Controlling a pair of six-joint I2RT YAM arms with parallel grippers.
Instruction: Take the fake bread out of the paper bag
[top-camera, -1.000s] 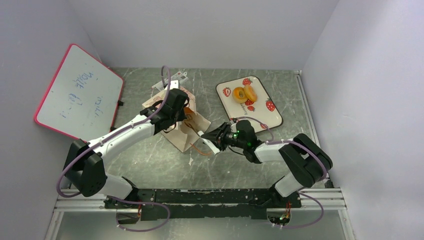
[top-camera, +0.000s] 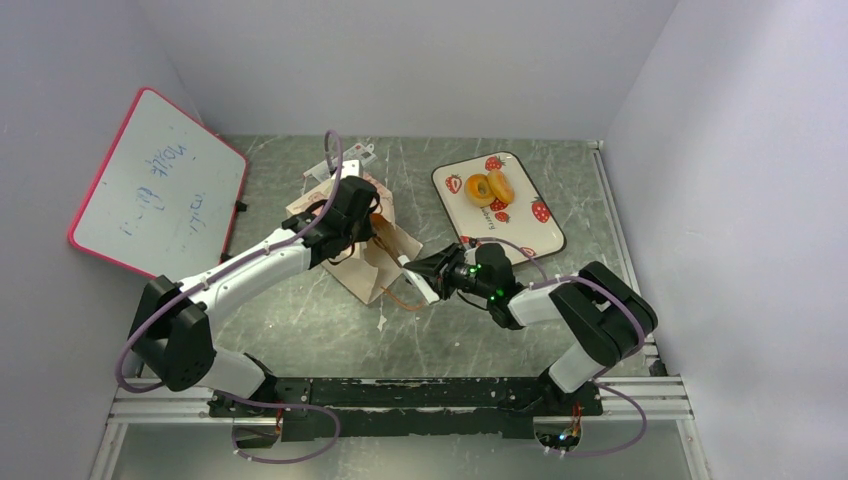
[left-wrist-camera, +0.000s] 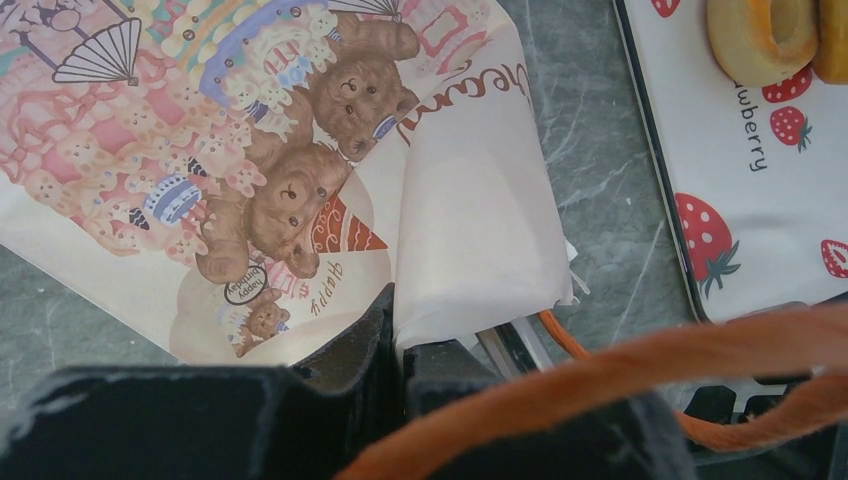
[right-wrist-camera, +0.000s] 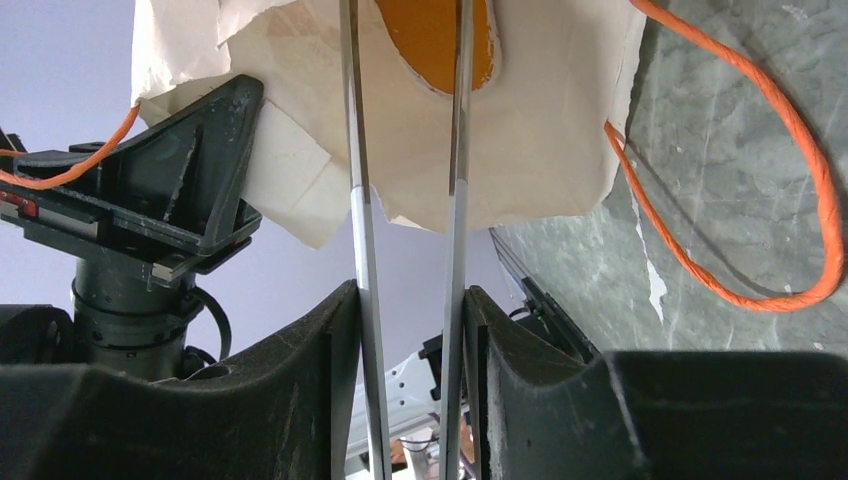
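Observation:
The paper bag (left-wrist-camera: 260, 150) lies on its side, printed with bears, its mouth held up by my left gripper, which is shut on the bag's edge. In the right wrist view orange-brown bread (right-wrist-camera: 430, 40) is inside the bag (right-wrist-camera: 540, 150). My right gripper holds metal tongs that reach into the bag with long arms parted, lying over the bread. My left gripper is at the upper left of that view.
A strawberry tray (top-camera: 530, 240) at the back right holds two bread pieces (top-camera: 479, 191). A whiteboard (top-camera: 157, 185) stands at left. An orange handle cord (right-wrist-camera: 800, 130) lies on the counter. The front counter is clear.
The right arm has shifted slightly, the tongs it holds a little differently placed inside the bag. The left arm and bag look nearly unchanged.

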